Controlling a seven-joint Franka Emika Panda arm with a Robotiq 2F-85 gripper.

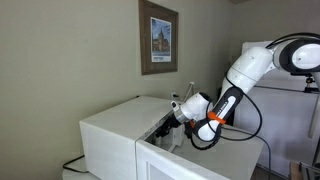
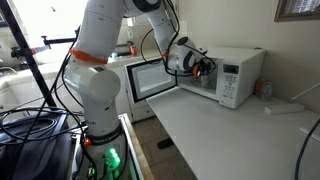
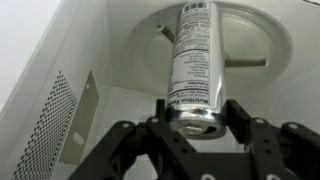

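A silver can (image 3: 192, 75) with a printed label lies lengthwise between the two dark fingertips in the wrist view. My gripper is shut on it near its rounded metal end. Beyond the can shows the round turntable (image 3: 140, 55) inside a white microwave (image 2: 235, 78). Whether the can touches the turntable cannot be told. In exterior view 1 the arm reaches into the microwave (image 1: 115, 128) from the right, and its front edge and door hide most of the can.
The microwave door (image 1: 175, 163) hangs open. Close to the arm are the cavity's side wall (image 3: 55, 115) and front opening. A white table (image 2: 190, 130) has much clear surface in front. A picture frame (image 1: 159, 38) is on the wall.
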